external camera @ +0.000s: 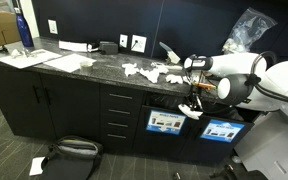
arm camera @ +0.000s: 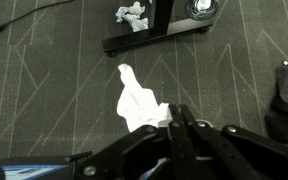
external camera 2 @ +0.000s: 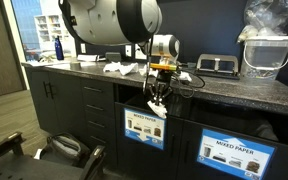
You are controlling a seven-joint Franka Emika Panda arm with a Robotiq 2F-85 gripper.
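Observation:
My gripper point(external camera: 193, 101) is shut on a crumpled white paper point(external camera: 191, 112), low in front of the counter's edge. In exterior view 2 the paper point(external camera 2: 157, 109) hangs below the gripper point(external camera 2: 160, 97), near the top of a bin opening above a "MIXED PAPER" sign point(external camera 2: 146, 130). From the wrist, the white paper point(arm camera: 138, 103) spreads out beyond the dark fingers, with carpet behind it. The dark fingertips cover part of the paper.
Several crumpled white papers point(external camera: 149, 73) lie on the dark counter point(external camera: 99, 73). A second signed bin front point(external camera 2: 231, 154) stands to the right. A clear bucket point(external camera 2: 268, 55) and a three-hole punch point(external camera 2: 215, 64) stand on the counter. A black bag point(external camera: 72, 157) rests on the floor.

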